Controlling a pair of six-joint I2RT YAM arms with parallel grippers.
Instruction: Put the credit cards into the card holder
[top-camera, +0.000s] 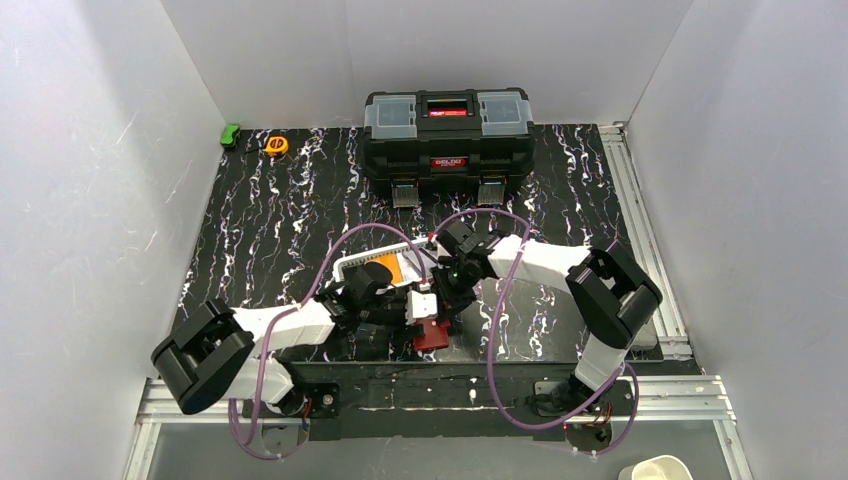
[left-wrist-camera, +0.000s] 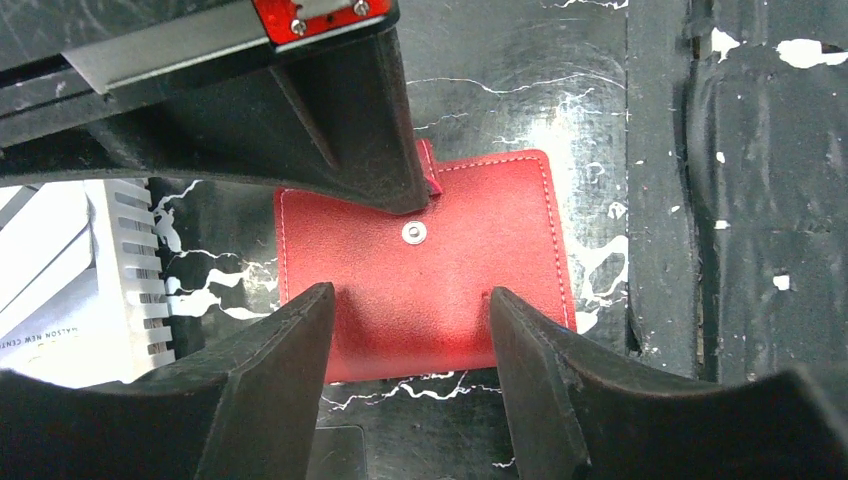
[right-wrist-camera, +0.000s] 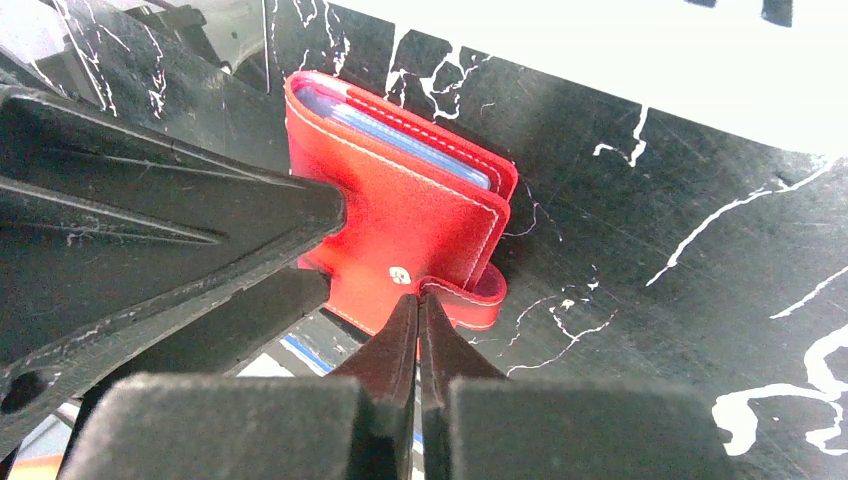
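Observation:
The red card holder (left-wrist-camera: 425, 290) lies at the table's front edge, with a silver snap on its face. Bluish sleeves (right-wrist-camera: 405, 140) show inside its open edge in the right wrist view. My left gripper is open, its fingers spread over the holder. Its two fingers also reach over the holder's left side in the right wrist view. My right gripper is shut, its tips touching the end of the holder's red strap (right-wrist-camera: 475, 305); whether the strap is pinched cannot be made out.
A white basket (left-wrist-camera: 128, 270) with cards in it stands right beside the holder. Behind is a black toolbox (top-camera: 448, 145). Both arms crowd closely over the holder. An orange tape roll (top-camera: 277, 146) lies at the back left.

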